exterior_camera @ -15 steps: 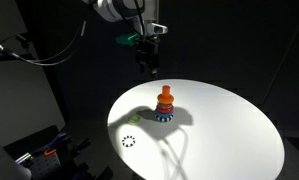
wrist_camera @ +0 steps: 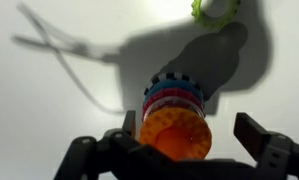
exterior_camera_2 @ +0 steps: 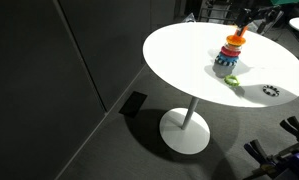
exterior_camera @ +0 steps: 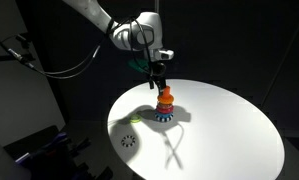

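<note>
A stack of coloured rings (exterior_camera: 165,108) stands upright on the white round table, its orange top piece (wrist_camera: 176,134) uppermost. Below the orange come red and blue layers, then a black-and-white patterned ring at the bottom. In the wrist view my gripper is open, its dark fingers (wrist_camera: 263,140) to either side of the orange top, which lies between and beyond them. Exterior view 1 has the gripper just above and around the stack's top; whether it touches cannot be told. A green ring (wrist_camera: 216,12) lies flat beside the stack.
A black-and-white ring (exterior_camera_2: 271,91) lies flat near the table's edge, apart from the stack. The white table (exterior_camera: 229,130) is bare across its right side in exterior view 1. Loose cables (exterior_camera: 74,70) hang by the arm.
My arm has come down from well above the table to the top of the stack. Both loose rings and the stack stay where they were.
</note>
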